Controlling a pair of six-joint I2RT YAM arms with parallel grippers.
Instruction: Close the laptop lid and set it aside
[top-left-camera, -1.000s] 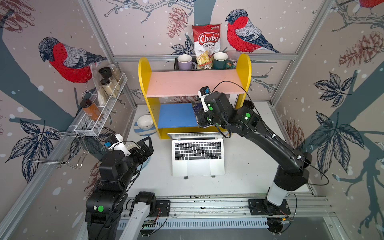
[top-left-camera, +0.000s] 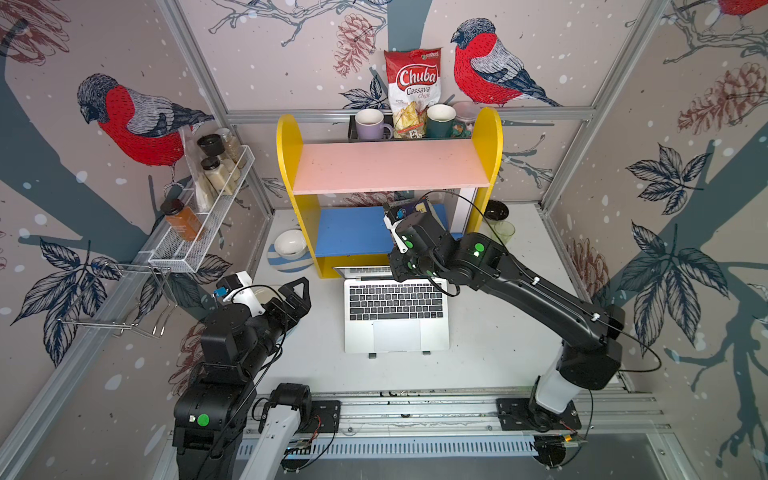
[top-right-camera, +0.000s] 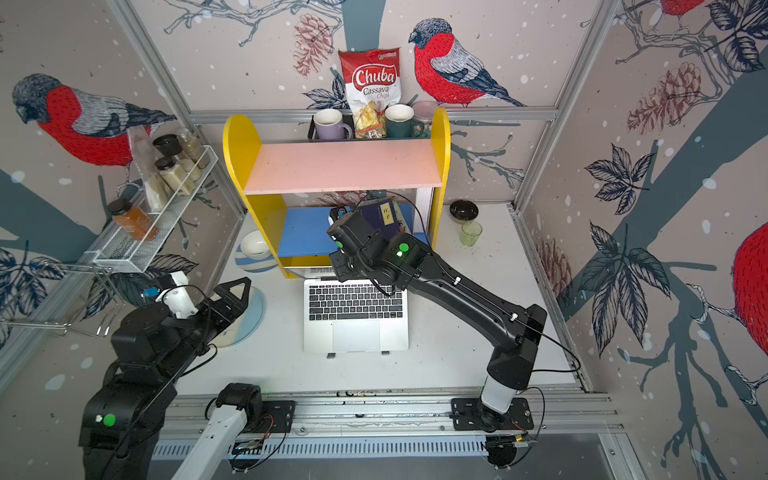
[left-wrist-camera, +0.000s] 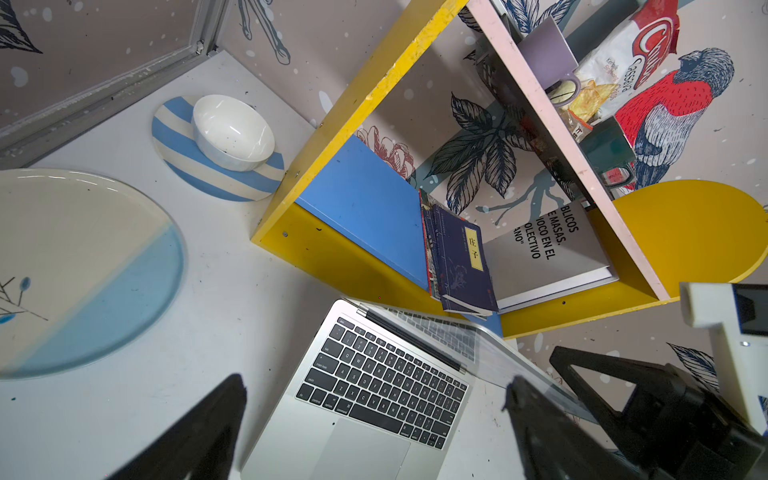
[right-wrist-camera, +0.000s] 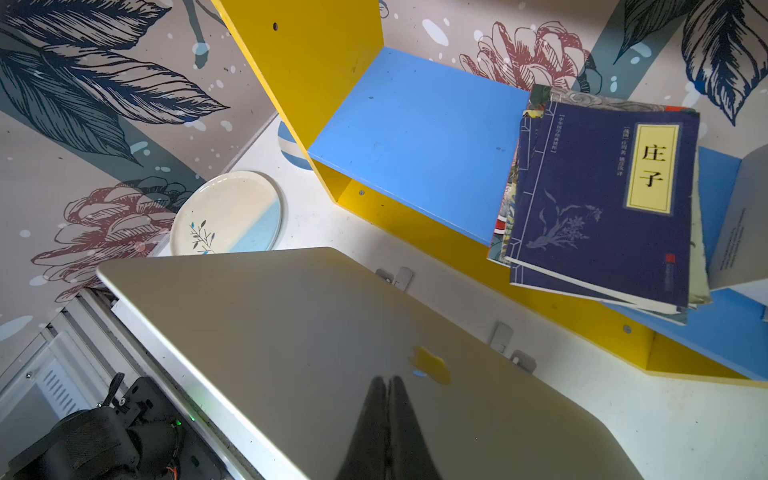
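The silver laptop (top-left-camera: 396, 332) (top-right-camera: 356, 336) lies on the white table with keyboard exposed and its lid (right-wrist-camera: 304, 320) tilted back in front of the shelf unit. My right gripper is shut with nothing visible between its fingers, over the back of that lid at its top part; whether it touches cannot be told. In the left wrist view the laptop keyboard (left-wrist-camera: 376, 384) is in full sight below my left gripper, which stands open and empty to the left of the laptop.
A yellow shelf (top-left-camera: 307, 224) with books (right-wrist-camera: 600, 200) stands directly behind the laptop, mugs and chips on top. A large plate (left-wrist-camera: 88, 264) and a bowl (left-wrist-camera: 232, 128) occupy the left side; a dark bowl (top-right-camera: 464, 209) and glass (top-right-camera: 470, 233) stand at back right. The right-front table is clear.
My right gripper has moved down and slightly left toward the laptop lid from in front of the shelf. The left arm has shifted very slightly right; the laptop looks unchanged.
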